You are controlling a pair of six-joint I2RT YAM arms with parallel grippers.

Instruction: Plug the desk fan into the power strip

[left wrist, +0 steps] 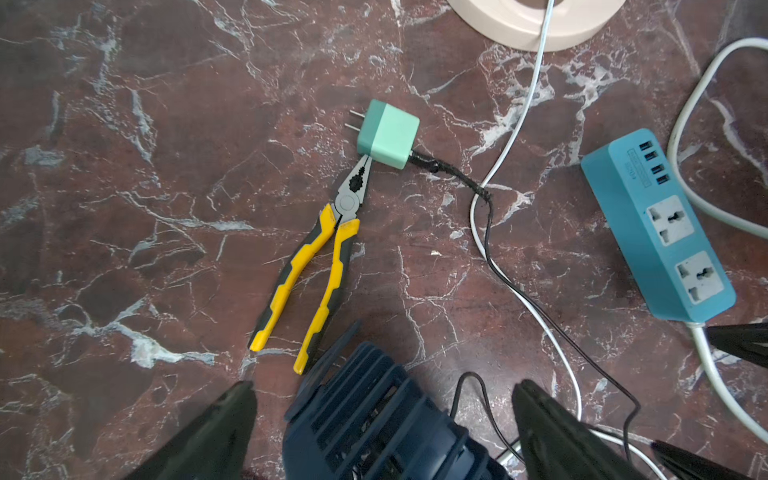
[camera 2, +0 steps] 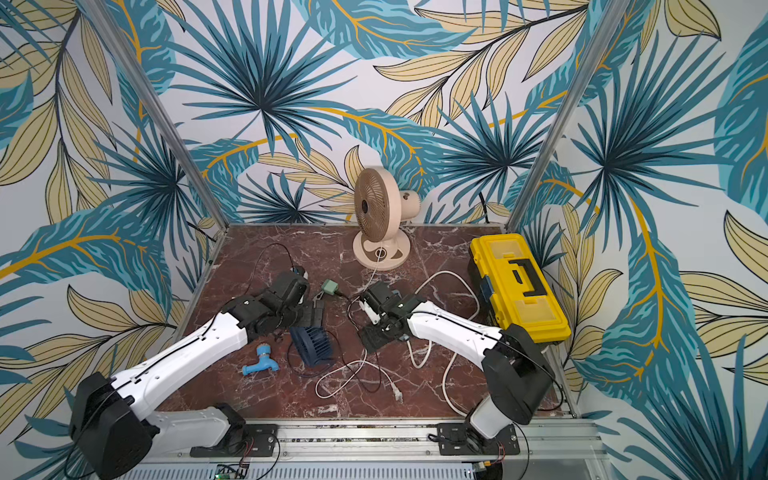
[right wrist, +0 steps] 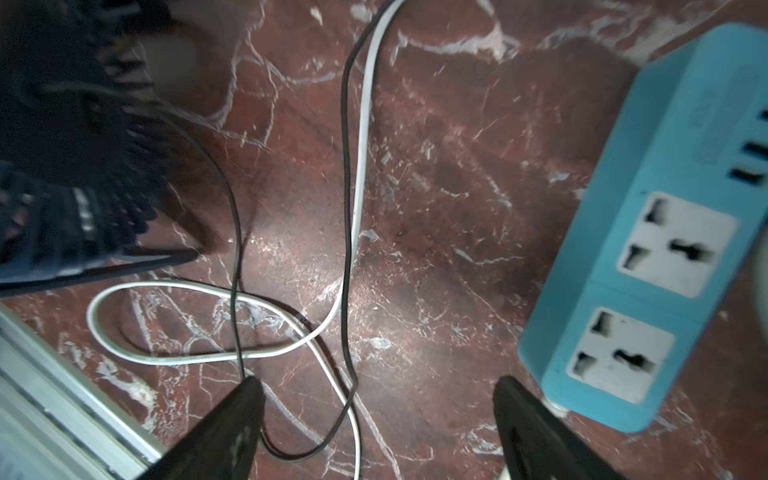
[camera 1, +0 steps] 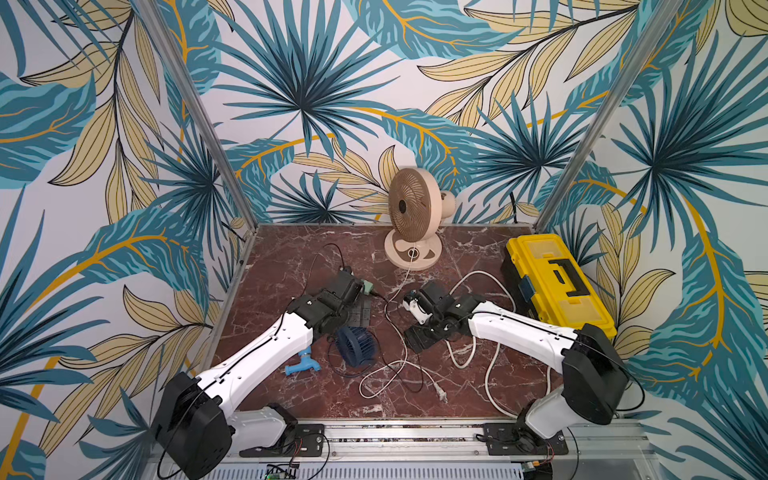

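The blue power strip [left wrist: 632,216], with two sockets and several USB ports, lies at the right in the left wrist view and close up in the right wrist view. At the back of the table stands a beige desk fan [camera 1: 413,212]; its white plug [camera 1: 441,393] lies near the front edge. A smaller dark blue fan [camera 1: 355,345] has a black cord. A mint green adapter plug [left wrist: 389,133] lies with its prongs pointing left. My left gripper is open above the dark blue fan, empty. My right gripper hangs open left of the strip, nothing between its fingers.
Yellow-handled pliers [left wrist: 328,264] touch the green adapter. A light blue tap [camera 1: 303,361] lies at the front left. The yellow toolbox [camera 1: 560,284] fills the right side. White and black cords [right wrist: 349,200] loop across the middle. The table's back left is clear.
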